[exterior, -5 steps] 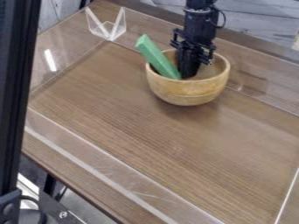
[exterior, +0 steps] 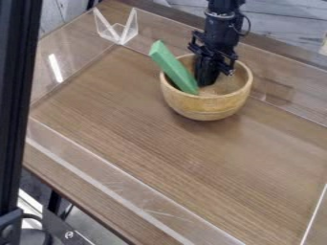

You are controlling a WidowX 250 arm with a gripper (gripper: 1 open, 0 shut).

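Note:
A wooden bowl (exterior: 211,103) stands toward the back of the table, with a green block (exterior: 173,63) leaning in it and jutting over its left rim. The black gripper (exterior: 205,69) reaches down from the top into the bowl, just right of the block. Its fingertips are partly hidden by the bowl and the block; I see nothing clearly held between them, and it looks shut.
The wooden table (exterior: 153,167) is clear in front and to the left of the bowl. A clear plastic piece (exterior: 115,29) sits at the back left. A dark frame (exterior: 13,96) runs along the left edge, a pale wall behind.
The bowl has shifted slightly down toward the front, and the gripper sits a touch differently inside it. The green block still leans on the left side.

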